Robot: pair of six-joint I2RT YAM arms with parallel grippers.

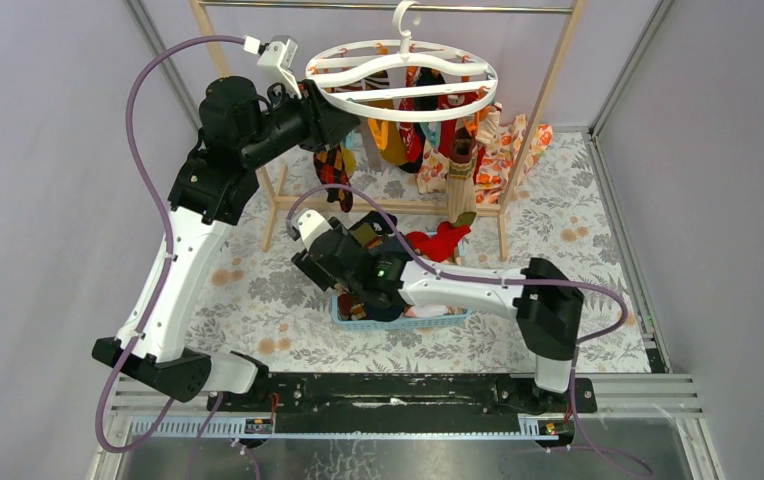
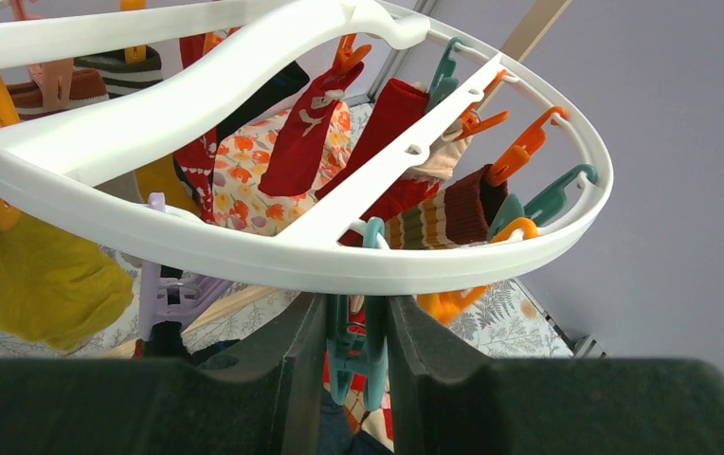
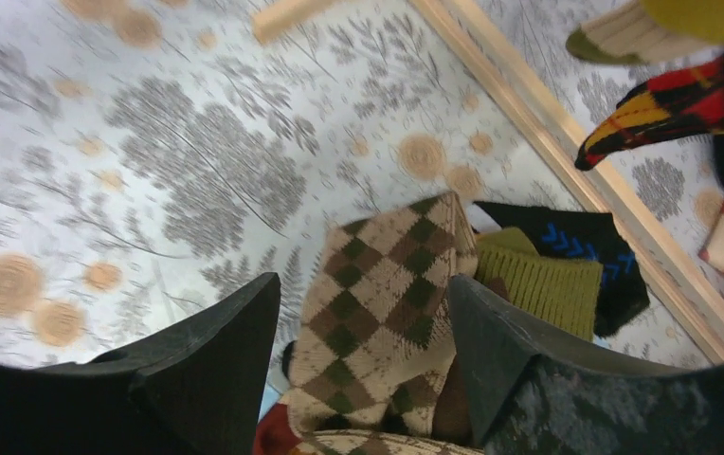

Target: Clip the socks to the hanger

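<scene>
The white round hanger (image 1: 410,115) hangs from the rack's bar with several socks clipped beneath it. At its left rim my left gripper is shut on a teal clip (image 2: 373,365), which hangs from the rim. A brown checkered sock (image 3: 387,294) lies on the pile in the blue basket (image 1: 413,322). Over that sock stands my right gripper, open, with the sock showing between its fingers and no grip on it. From above, the right gripper (image 1: 310,262) covers most of the sock.
Wooden rack legs (image 1: 266,225) stand behind the basket. Hanging socks such as the red-and-black argyle one (image 3: 666,109) are close to the right gripper. Patterned floor (image 3: 169,180) left of the basket is clear.
</scene>
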